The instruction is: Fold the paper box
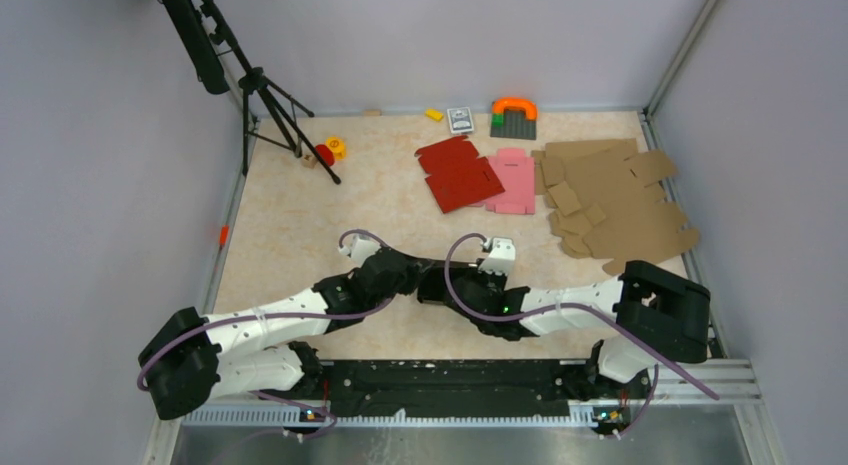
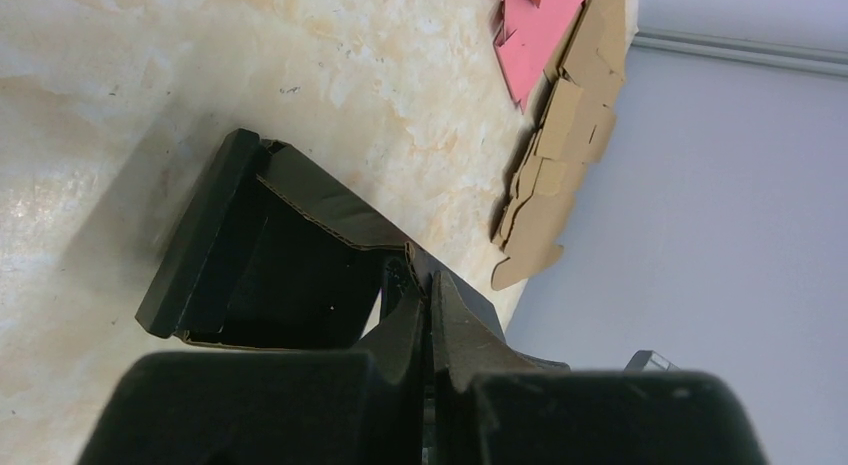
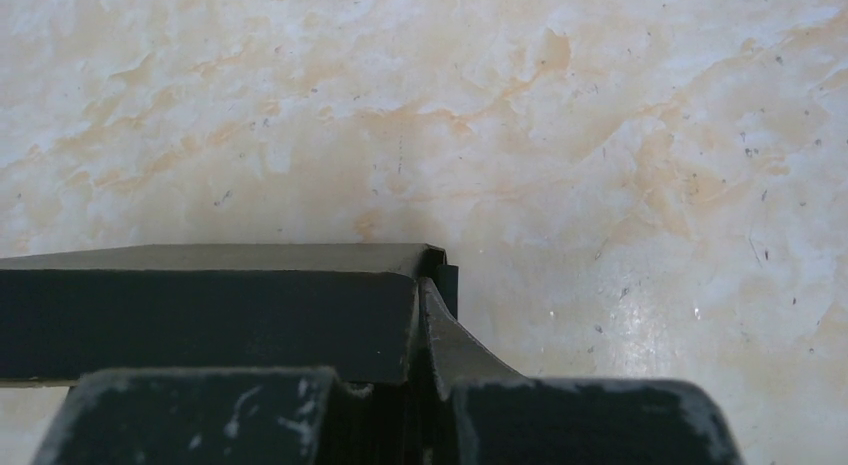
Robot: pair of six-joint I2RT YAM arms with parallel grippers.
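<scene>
A black paper box (image 1: pixel 437 285) stands at the front centre between the arms; in the left wrist view its open interior (image 2: pixel 285 275) shows, with a flap (image 2: pixel 330 200) folded along the far side. My left gripper is shut at that flap's end; whether card lies between its fingers is unclear. My right gripper is shut at the end of the box's dark wall (image 3: pixel 200 325), nothing clearly between its fingertips.
Red sheets (image 1: pixel 465 185), pink card (image 1: pixel 515 180) and brown cardboard pieces (image 1: pixel 630 215) lie at back and right. A tripod (image 1: pixel 255 85) stands back left. The left-middle table is clear.
</scene>
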